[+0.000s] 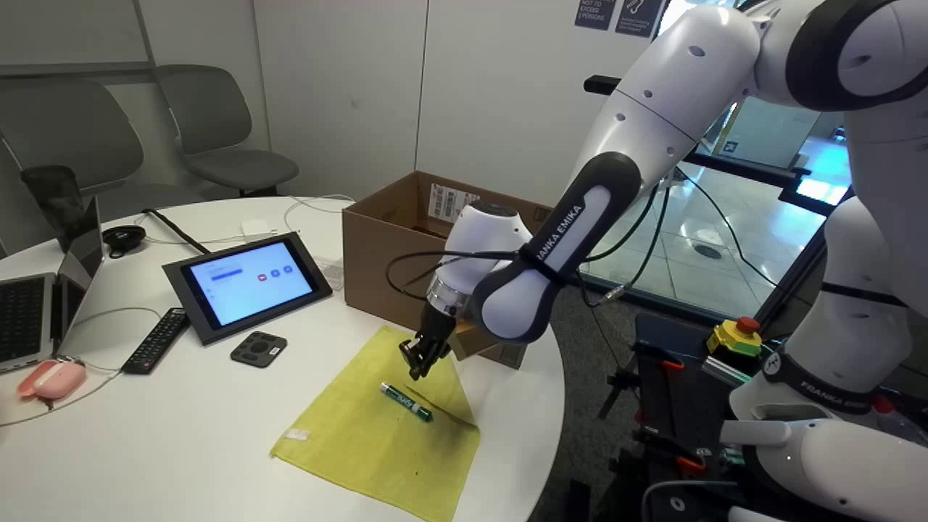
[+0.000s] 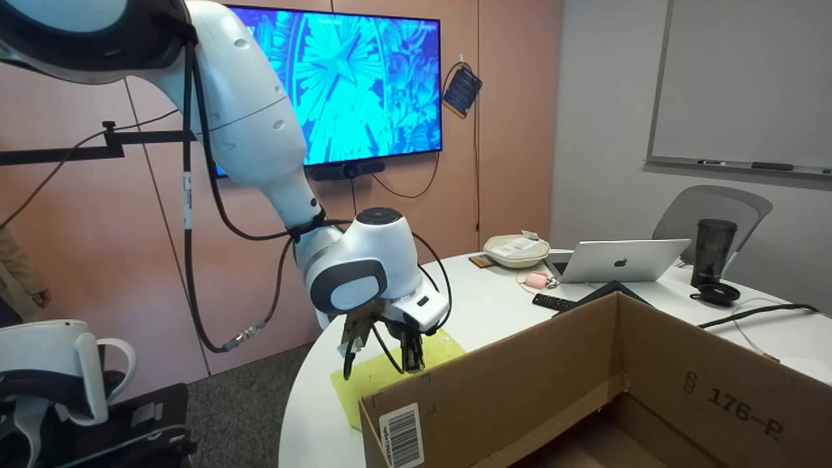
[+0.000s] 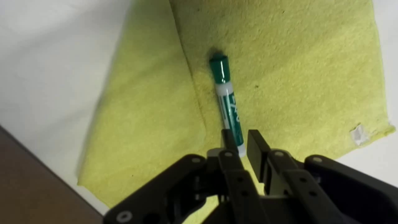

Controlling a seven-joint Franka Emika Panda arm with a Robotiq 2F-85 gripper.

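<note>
A yellow cloth (image 1: 365, 444) lies on the table, its right-hand side turned over into a flap (image 3: 149, 97). A green marker (image 1: 406, 402) rests on the cloth beside the flap's edge. In exterior view 1 my gripper (image 1: 417, 367) is just behind the marker, over the cloth. The wrist view has the gripper with a narrow gap between its fingers. The marker's white end (image 3: 242, 150) shows beyond that gap, its body partly hidden by one finger. Nothing clearly gripped shows; whether cloth is pinched I cannot tell. The fingertips are small in exterior view 2.
An open cardboard box (image 1: 383, 261) stands right behind the cloth, close to the arm. Left of the cloth lie a puck-like controller (image 1: 258, 349), a tablet (image 1: 252, 283), a remote (image 1: 156, 340) and a laptop (image 1: 22, 322). The table's front left is clear.
</note>
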